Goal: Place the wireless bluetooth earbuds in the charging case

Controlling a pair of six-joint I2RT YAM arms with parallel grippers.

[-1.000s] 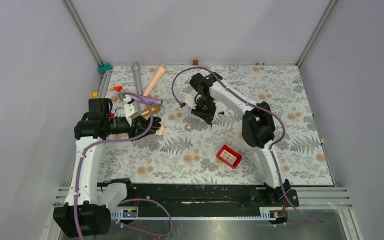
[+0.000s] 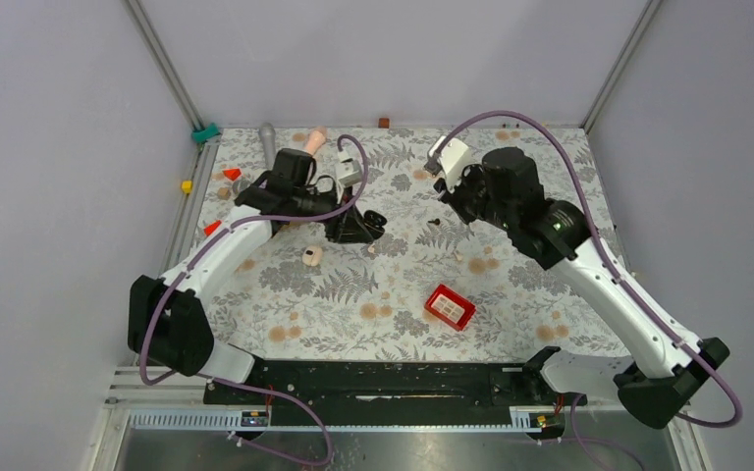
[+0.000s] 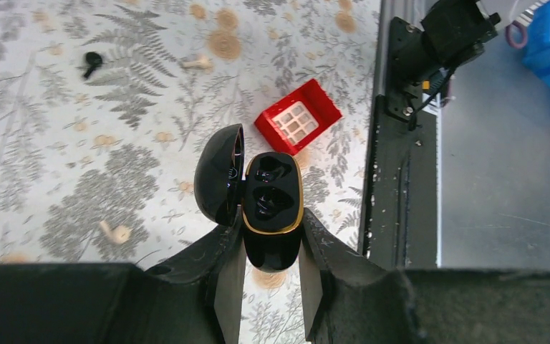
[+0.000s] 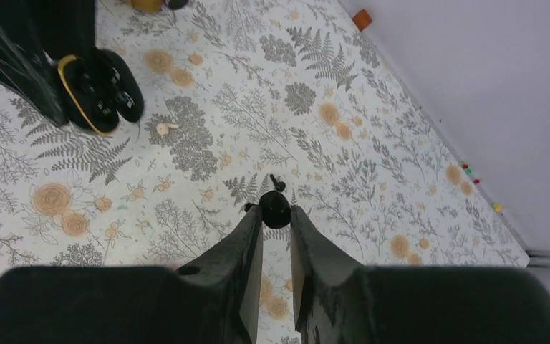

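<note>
My left gripper is shut on the open black charging case (image 3: 272, 201); its lid is raised and two recesses show inside. In the top view this case (image 2: 373, 221) sits in the middle-left, above the table. My right gripper holds a small black rounded piece at its fingertips, likely an earbud. The case also shows at the upper left of the right wrist view. A small dark earbud-like piece (image 3: 93, 61) lies on the table, and small pale pieces (image 3: 118, 233) lie nearby.
A red box (image 2: 449, 306) with a white grid insert lies front centre. Tools and toys (image 2: 268, 145) are at the back left, partly behind the left arm. The right half of the patterned table is mostly clear.
Both arms have moved: the left one carries the case right and up in the top view, and the right one has shifted to the right.
</note>
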